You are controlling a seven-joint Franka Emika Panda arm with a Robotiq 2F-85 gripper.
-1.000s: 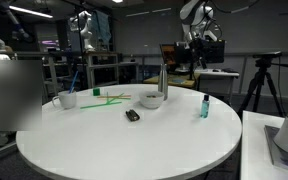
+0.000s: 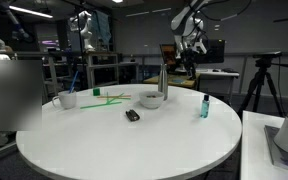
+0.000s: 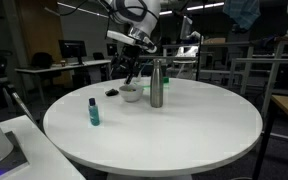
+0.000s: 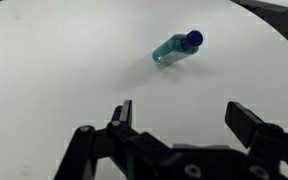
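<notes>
My gripper stands open in the wrist view, with bare white tabletop between its spread fingers. Beyond them, toward the top right of that view, is a small teal bottle (image 4: 176, 47) with a dark blue cap. The same bottle (image 2: 205, 106) stands upright near the table's right side in exterior view 1. In exterior view 2, the bottle (image 3: 94, 112) is front left, and the arm holds the dark gripper (image 3: 130, 78) above the table, apart from it. A white bowl (image 2: 151, 99) sits farther back.
A tall grey metal flask (image 3: 157, 85) stands beside the bowl. Black object (image 2: 132, 115), white mug (image 2: 65, 99), green item (image 2: 101, 103) and thin sticks lie around the table (image 2: 104, 150). Its front half is mostly clear.
The arm and gripper have shifted slightly left and down in exterior view 1. The bottle, bowl and other table objects have stayed put.
</notes>
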